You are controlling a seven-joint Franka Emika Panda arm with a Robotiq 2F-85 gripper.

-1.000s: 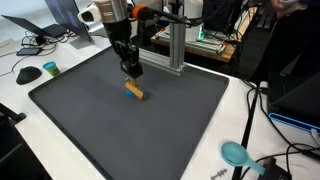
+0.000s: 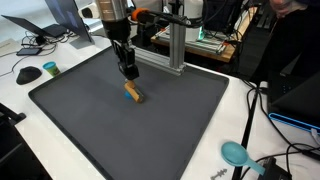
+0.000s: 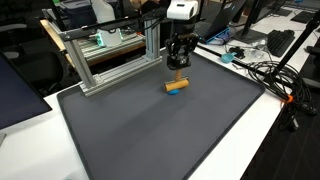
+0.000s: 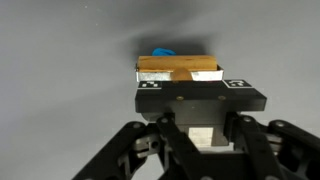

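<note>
My gripper (image 3: 180, 66) points down over the dark mat and is shut on an orange-brown wooden piece (image 3: 176, 85). Part of that piece, like a short stem, runs up between the fingers, while its thicker bar lies crosswise below them. In exterior view 1 the wooden piece (image 2: 133, 91) looks tilted. Looking down from the wrist, the wooden bar (image 4: 178, 63) shows just beyond the black fingertips (image 4: 160, 101). A small blue object (image 4: 163, 52) peeks out past the bar; in exterior view 2 the blue object (image 3: 173, 92) is low beside it. Whether they touch is unclear.
Most of the dark mat (image 3: 150, 130) is bare. A metal frame (image 3: 110, 72) stands along its edge. Off the mat are a teal round object (image 2: 236, 154), a green cup (image 2: 51, 69) and a black object (image 2: 29, 75). Cables lie on the white table at the side.
</note>
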